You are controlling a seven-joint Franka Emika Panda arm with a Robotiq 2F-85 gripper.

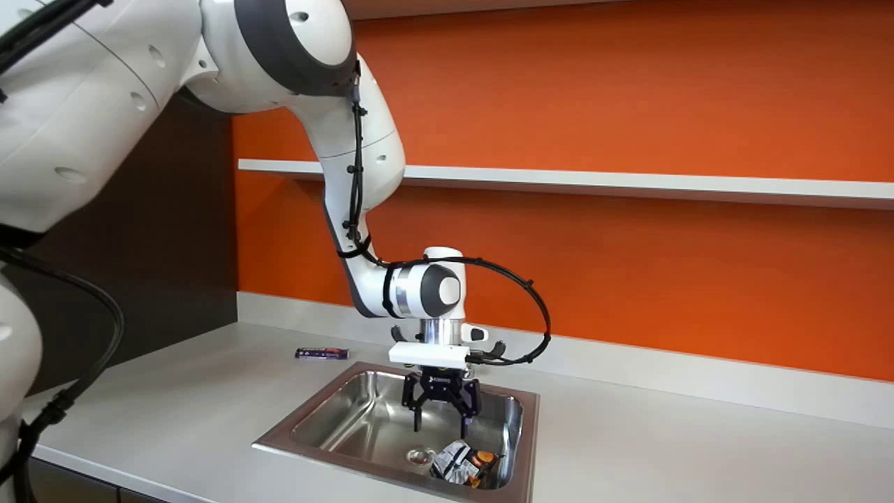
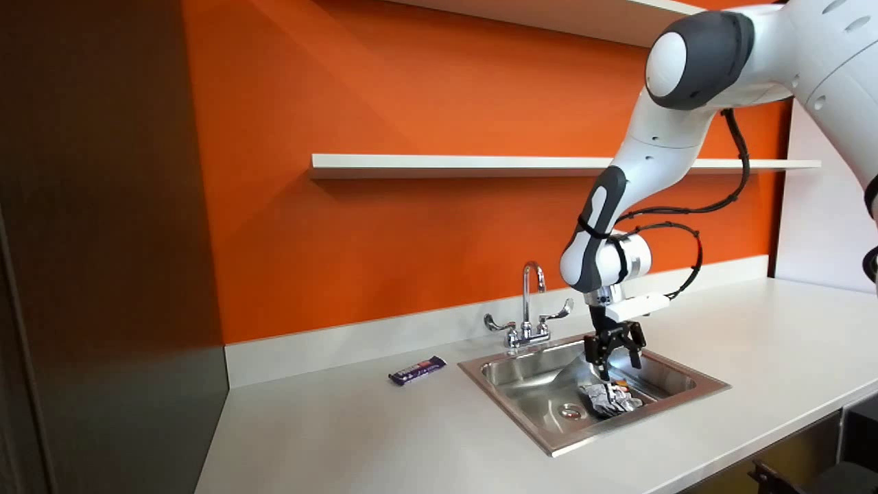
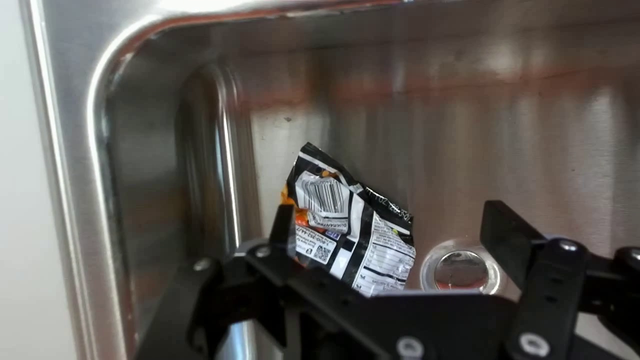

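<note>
A crumpled black, white and orange snack wrapper (image 1: 463, 466) lies on the floor of the steel sink (image 1: 529, 419), right of the drain in exterior view 1. Above it, inside the upper part of the basin, my gripper (image 1: 441, 426) points down with its fingers spread and nothing between them. In the wrist view the wrapper (image 3: 354, 234) shows its barcode side. One finger (image 3: 282, 231) overlaps its left edge there, while the other finger (image 3: 504, 234) stands on the far side of the drain (image 3: 460, 271). Part of the wrapper is hidden behind the gripper body.
A chrome faucet (image 2: 527, 304) with two lever handles rises behind the sink. On the counter (image 2: 329, 444) to the sink's left lies a purple bar in its wrapper (image 2: 417, 370). A white shelf (image 2: 461, 166) runs along the orange wall. Counter space on both sides is mostly clear.
</note>
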